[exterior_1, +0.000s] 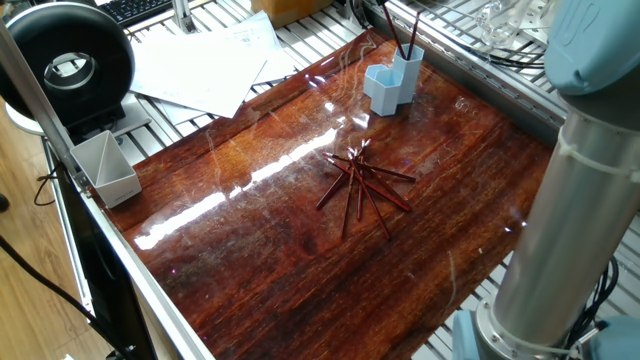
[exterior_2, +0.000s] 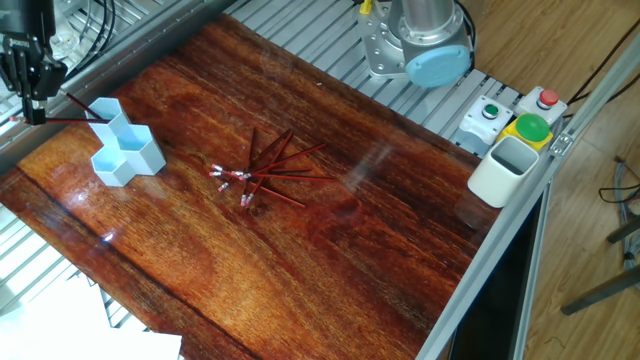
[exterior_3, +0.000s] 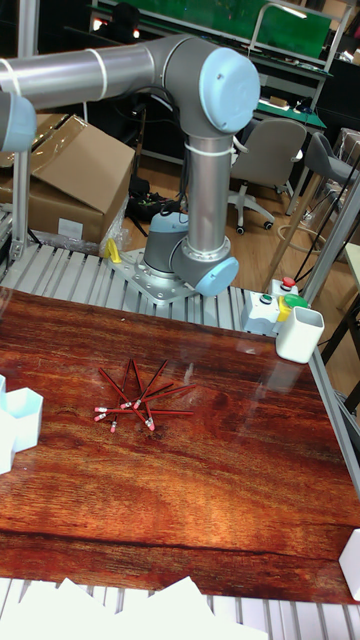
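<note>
At the top left of exterior view 2 my gripper (exterior_2: 36, 116) is beside the pale blue holder of joined hexagonal cups (exterior_2: 142, 158). Its fingers look close together around a dark red pencil (exterior_2: 72, 121), whose far end shows past them and whose other end reaches into one cup. A second pencil (exterior_2: 82, 105) leans in that same cup. In exterior view 1 both pencils rise from the rear cup of the holder (exterior_1: 384, 100), with only a dark bit of gripper at the top edge. Several more red pencils (exterior_1: 365, 190) lie crossed in a heap mid-table.
A white square cup (exterior_2: 492, 182) stands by the table edge near the button boxes (exterior_2: 484, 118). Another white container (exterior_1: 112, 180) sits at the opposite edge, beside white papers (exterior_1: 195, 70). Much of the wooden table (exterior_1: 290, 270) is bare.
</note>
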